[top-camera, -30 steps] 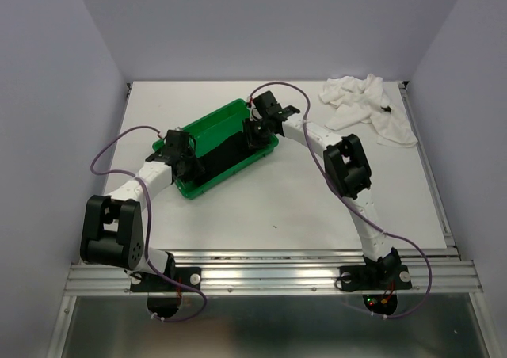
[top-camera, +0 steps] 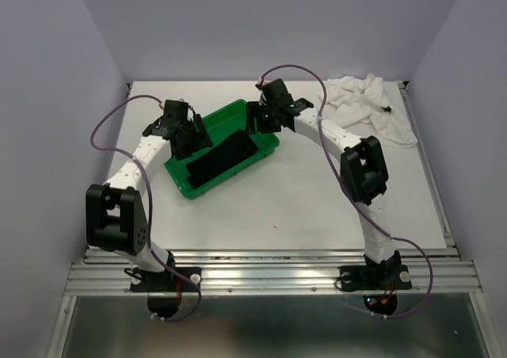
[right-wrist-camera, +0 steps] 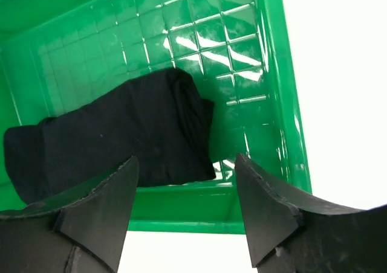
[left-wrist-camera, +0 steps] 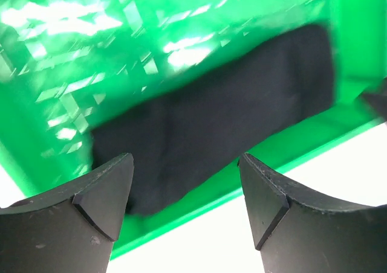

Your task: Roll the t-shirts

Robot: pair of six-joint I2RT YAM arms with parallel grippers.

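Note:
A rolled black t shirt (top-camera: 223, 158) lies lengthwise in a green basket (top-camera: 204, 192), along its front side. In the left wrist view the black roll (left-wrist-camera: 211, 110) is flat on the basket floor, with my left gripper open above it and its fingers apart. My right gripper is also open, over the roll's right end, with nothing between its fingers. The right wrist view shows folded layers at that end of the black t shirt (right-wrist-camera: 139, 128). A crumpled white cloth (top-camera: 364, 108), perhaps another t shirt, lies at the back right of the table.
The basket's back half is empty. A small dark patch (top-camera: 386, 108) shows on the white cloth. The white table (top-camera: 317, 207) is clear in the middle and at the front right.
Both grippers have opened and risen away from the black roll. The left arm has moved back and up, the right arm slightly to the right. The roll stays in the basket.

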